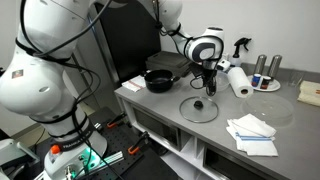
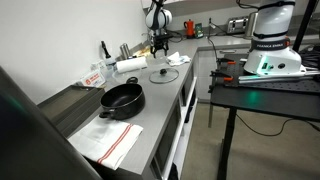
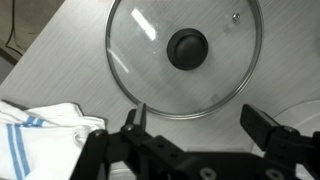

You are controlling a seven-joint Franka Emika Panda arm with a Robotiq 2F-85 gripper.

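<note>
A round glass lid with a black knob lies flat on the grey counter. My gripper is above the counter, behind the knob, open with nothing between its fingers. In the wrist view the lid's knob shows near the top middle, beyond the fingertips, which stand wide apart at the bottom. A black pot rests uncovered on the counter, to the left of the lid in the first exterior view.
A folded white towel with blue stripes lies right of the lid; another cloth is beside the pot. A paper towel roll, metal canisters and a clear round item occupy the back right.
</note>
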